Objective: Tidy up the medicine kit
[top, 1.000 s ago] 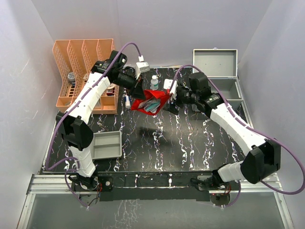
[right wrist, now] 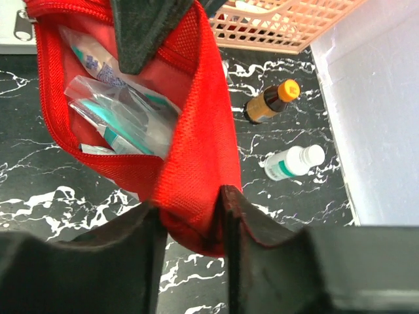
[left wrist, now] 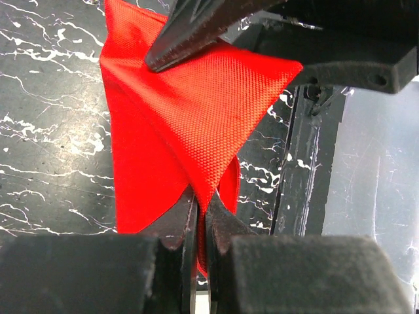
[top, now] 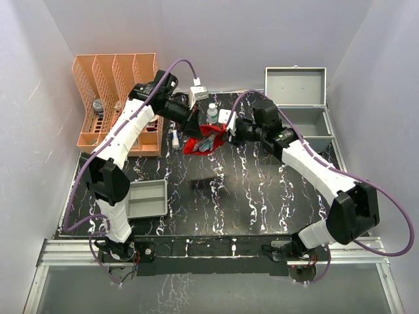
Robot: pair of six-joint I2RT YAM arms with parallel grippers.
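A red pouch (top: 194, 148), its mouth spread and clear plastic packets (right wrist: 118, 114) inside, hangs above the dark marbled table between both grippers. My left gripper is shut on a fold of its red cloth. At the opposite edge of the pouch, my right gripper has its fingers partway apart. Red cloth lies between them and seems to meet both; whether they grip it firmly is unclear. A white bottle (right wrist: 294, 161) and a brown bottle with an orange cap (right wrist: 272, 101) stand on the table behind the pouch.
An orange divided rack (top: 84, 140) fills the back left. An empty grey tray (top: 147, 199) lies at the front left. At the back right is a grey box (top: 308, 121) with its lid raised. The table's middle front is clear.
My right gripper has moved left, towards the left one, over the last second. The pouch has drawn narrower and its shape has shifted. The left arm has barely moved.
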